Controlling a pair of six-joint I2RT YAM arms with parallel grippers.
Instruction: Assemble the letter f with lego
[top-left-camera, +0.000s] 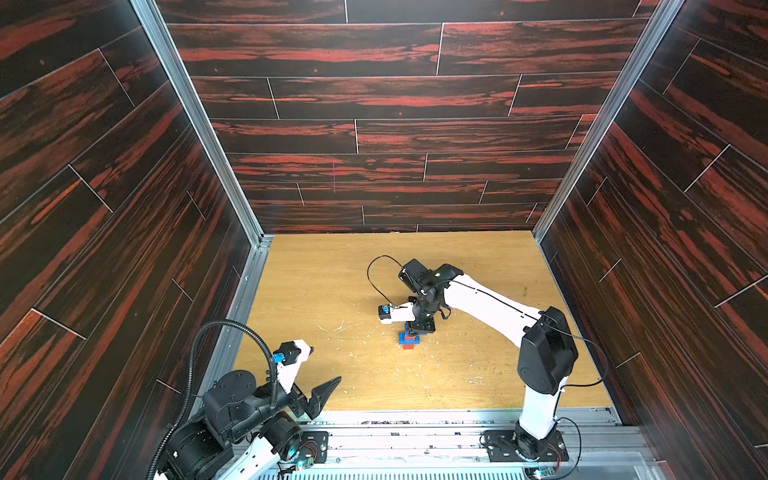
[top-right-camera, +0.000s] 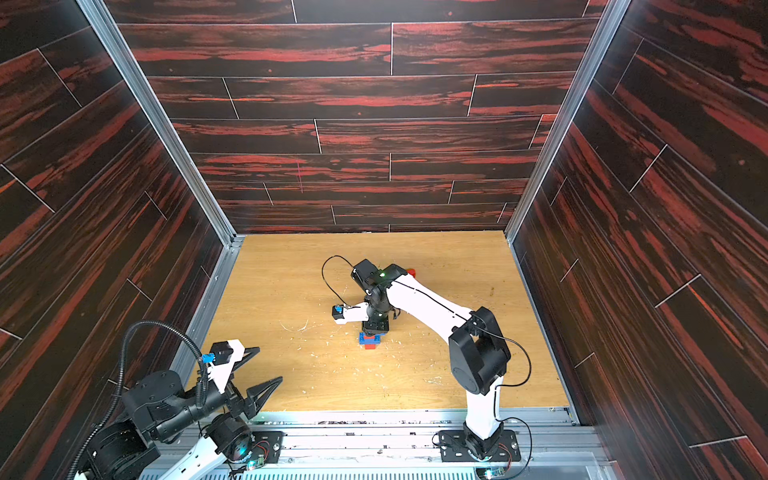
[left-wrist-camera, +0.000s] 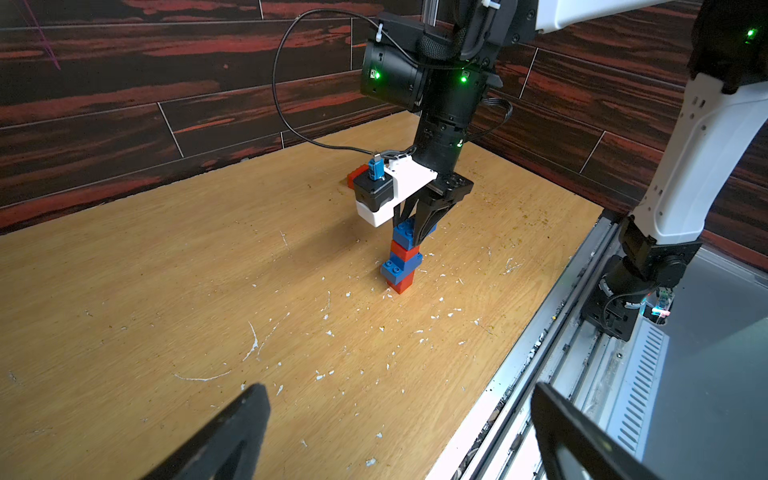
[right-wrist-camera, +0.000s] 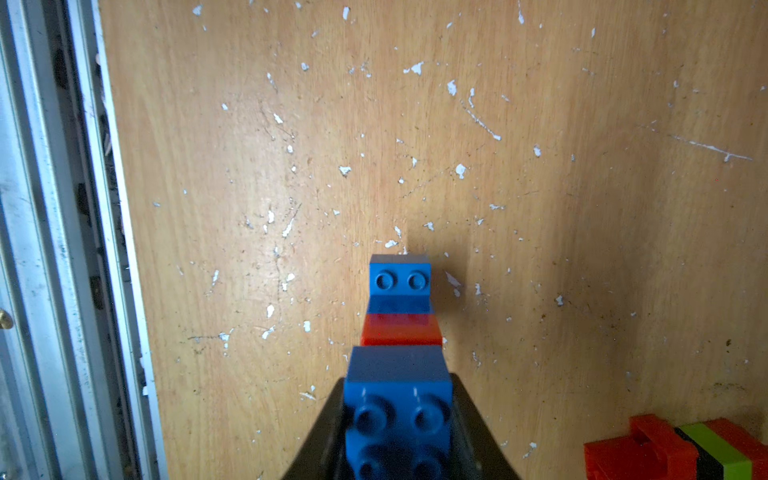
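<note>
A column of red and blue bricks is upright under my right gripper, which is shut on its top blue brick (right-wrist-camera: 398, 362). Below that, in the left wrist view, come a red brick (left-wrist-camera: 405, 252), a blue brick (left-wrist-camera: 393, 272) jutting out to one side, and a red brick (left-wrist-camera: 401, 285) at the foot. Whether the foot rests on the table or hangs just above it, I cannot tell. My left gripper stands open and empty over the front left, well away from the column.
Another group of bricks, with red (right-wrist-camera: 640, 457) and lime green (right-wrist-camera: 714, 453) parts, lies on the table beyond my right gripper. White scratches and specks mark the wooden table (left-wrist-camera: 200, 272). Its left side is free; a metal rail (right-wrist-camera: 80, 240) borders the front.
</note>
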